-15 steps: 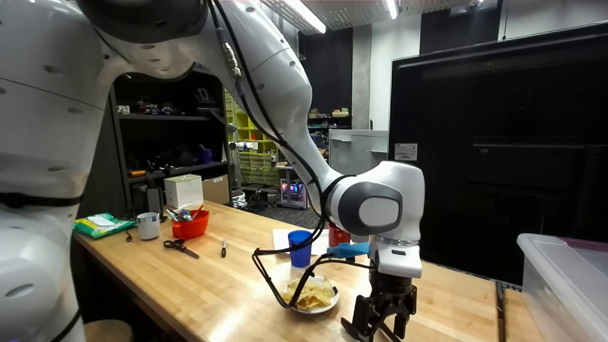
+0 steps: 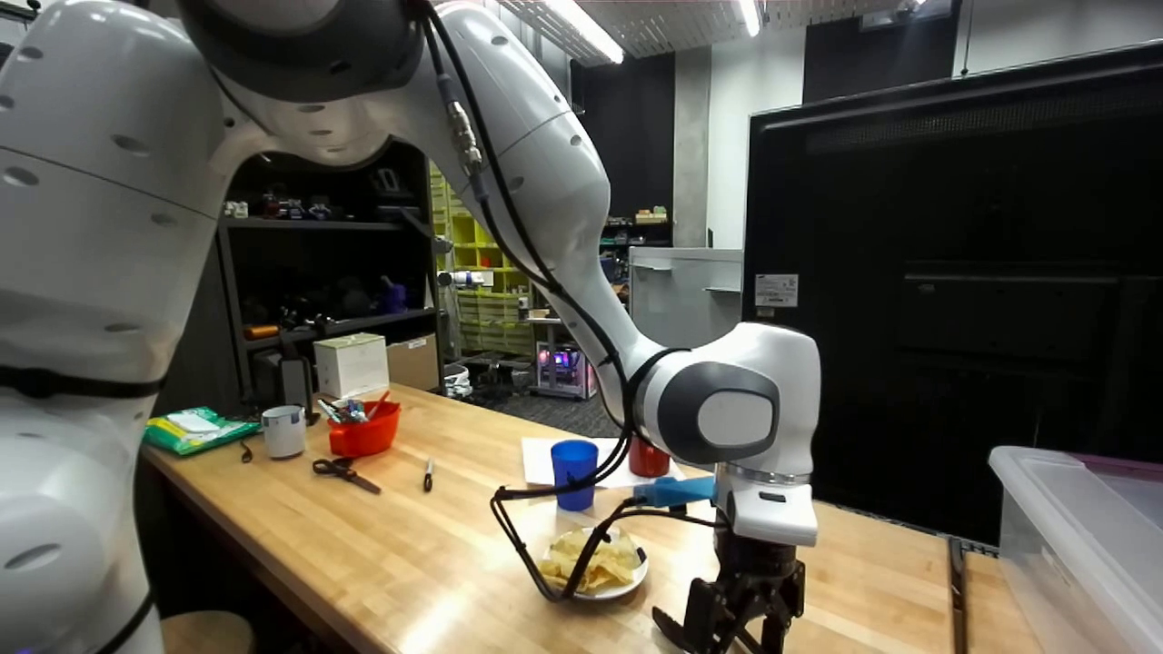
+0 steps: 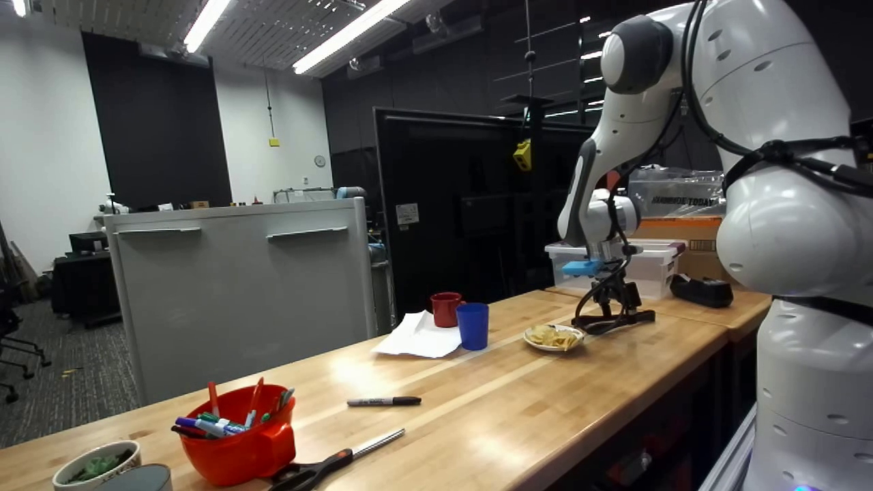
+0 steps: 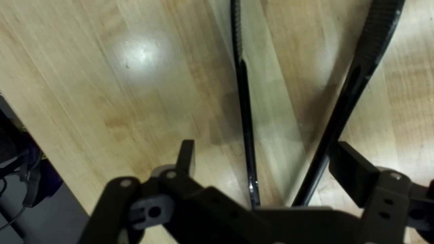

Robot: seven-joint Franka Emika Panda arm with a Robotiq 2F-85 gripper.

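A pair of black tongs (image 4: 341,107) lies on the wooden table, its two arms spread apart and their ribbed ends at the top of the wrist view. Over it stands my gripper, open, with one finger on either side of the tongs. The right finger (image 4: 353,175) sits right against one tong arm; whether they touch I cannot tell. A wide gap separates the left finger (image 4: 186,158) from the other arm. In exterior view 1 the gripper (image 2: 746,630) is low at the bottom edge, hiding most of the tongs.
A plate of chips (image 3: 553,337) sits close beside the gripper. Farther along are a blue cup (image 3: 472,326), a red mug (image 3: 446,309) on white paper (image 3: 419,335), a marker (image 3: 385,401), scissors (image 3: 327,468) and a red pen holder (image 3: 237,450). A clear bin (image 2: 1074,545) stands right.
The arm and gripper have moved slightly right and down in exterior view 1, lower over the tongs. The objects on the table stay where they were.
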